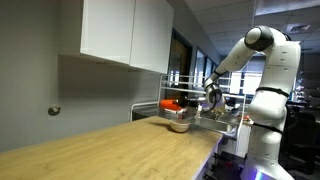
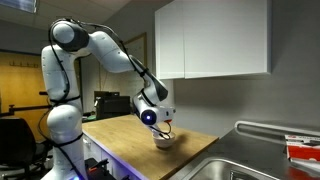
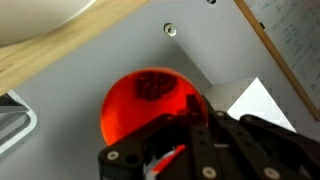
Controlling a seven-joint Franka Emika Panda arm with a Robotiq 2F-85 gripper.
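Observation:
A red, round cup-like object (image 3: 150, 108) fills the middle of the wrist view, its dark inside partly showing. Black fingers (image 3: 205, 140) press at its near side, and my gripper is shut on it. Seen in exterior view 1, the red object (image 1: 169, 105) is held sideways above the rim of a white bowl (image 1: 180, 126). In exterior view 2 the white bowl (image 2: 165, 141) stands on the table behind the arm, which hides most of the red object.
A long wooden table (image 1: 110, 143) stretches away to the left, mostly clear. White cabinets (image 1: 130, 35) hang above it. A sink (image 2: 228, 172) and a rack (image 2: 275, 137) lie beside the table.

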